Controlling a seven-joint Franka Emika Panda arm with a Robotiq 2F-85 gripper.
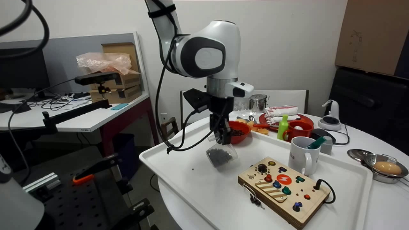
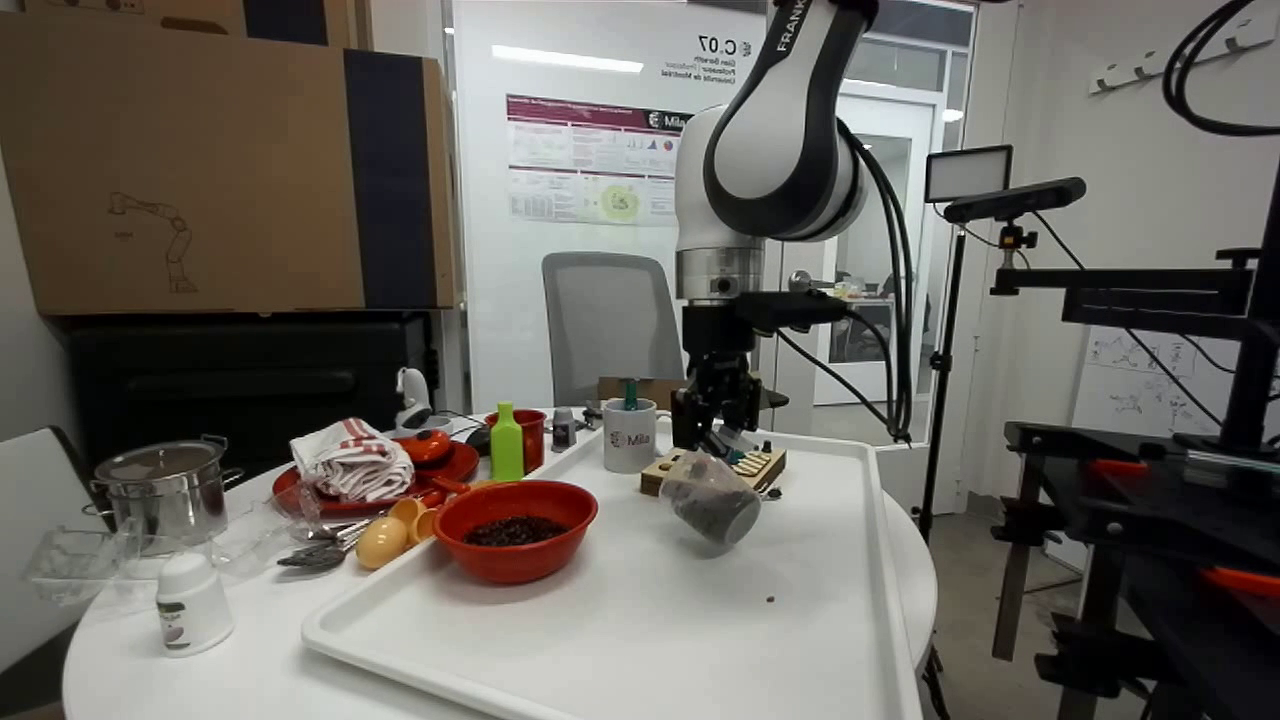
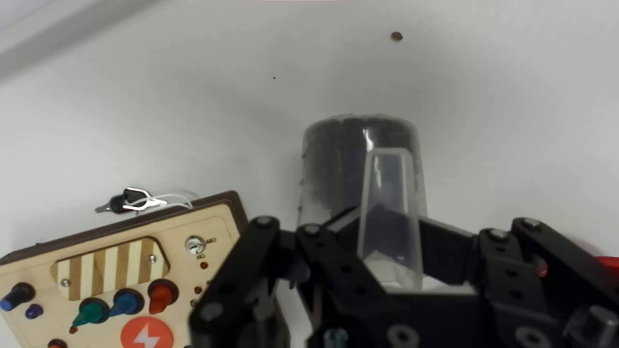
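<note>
A clear plastic cup (image 1: pixel 221 156) with dark contents hangs tilted a little above the white tray (image 1: pixel 180 184). My gripper is shut on the cup's thin clear handle (image 3: pixel 391 197), which stands up between the fingers in the wrist view. In exterior view 2 the same cup (image 2: pixel 716 504) leans with its base down to the right, below the gripper (image 2: pixel 716 434). The red bowl (image 2: pixel 516 562) holds dark bean-like bits and rests at the tray's edge, behind the gripper in exterior view 1.
A wooden switch box (image 1: pixel 283 187) and a white mug (image 1: pixel 303 157) occupy one side of the tray. One small dark bit (image 3: pixel 397 36) lies loose on it. A green bottle (image 2: pixel 506 444) and a red plate with a towel (image 2: pixel 351 462) stand outside the tray.
</note>
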